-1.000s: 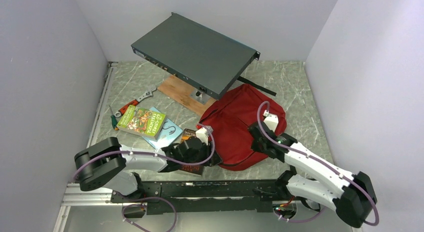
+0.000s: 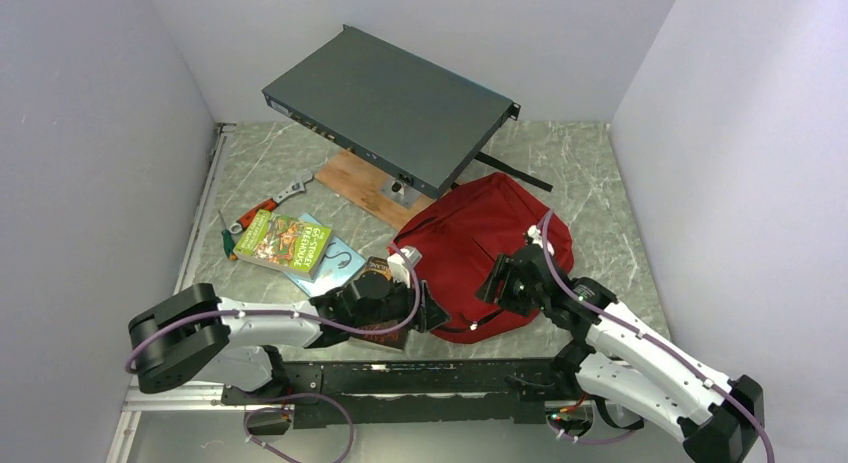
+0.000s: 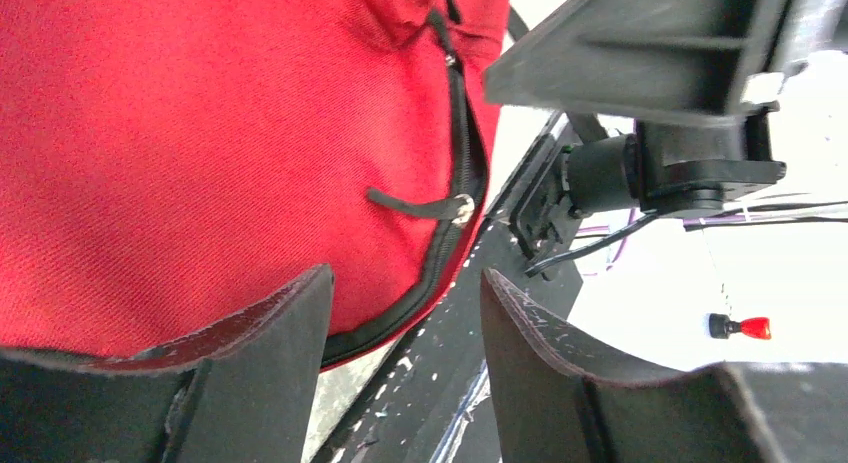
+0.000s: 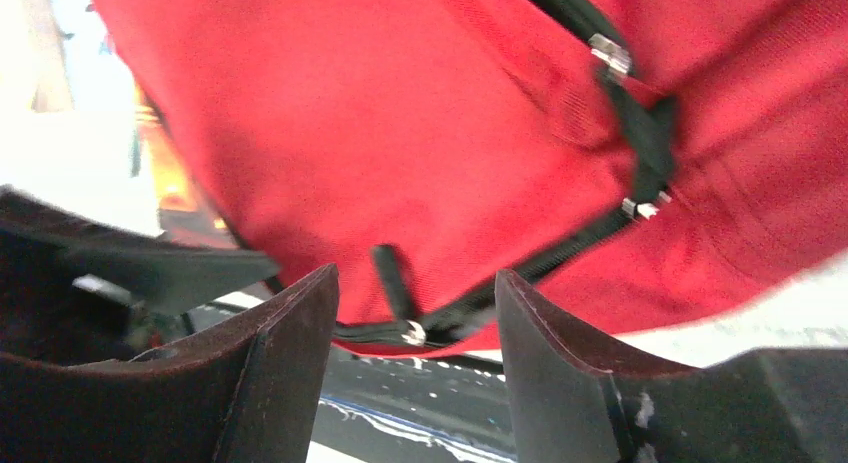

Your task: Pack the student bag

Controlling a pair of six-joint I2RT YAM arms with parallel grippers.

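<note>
The red bag (image 2: 470, 233) lies flat on the marble counter, its black zipper (image 3: 455, 153) running along the near edge, with a dangling pull (image 3: 410, 205). My left gripper (image 2: 432, 315) is over the bag's near-left edge, fingers part open, nothing between them. My right gripper (image 2: 490, 283) hangs above the bag's near-right part, open and empty; the zipper and its pulls (image 4: 640, 208) show below it. At left lie a green treehouse book (image 2: 282, 241), a blue book (image 2: 335, 263) and a dark book (image 2: 380, 338), the last partly under my left arm.
A large grey metal unit (image 2: 390, 103) overhangs a wooden board (image 2: 355, 188) at the back. An orange wrench (image 2: 262, 208) and a green screwdriver (image 2: 226, 238) lie far left. Walls close in on both sides; bare counter shows at the right.
My right gripper has risen from low at the bag's near edge and stands open over it. My left arm has shifted slightly, its gripper staying at the bag's near-left edge.
</note>
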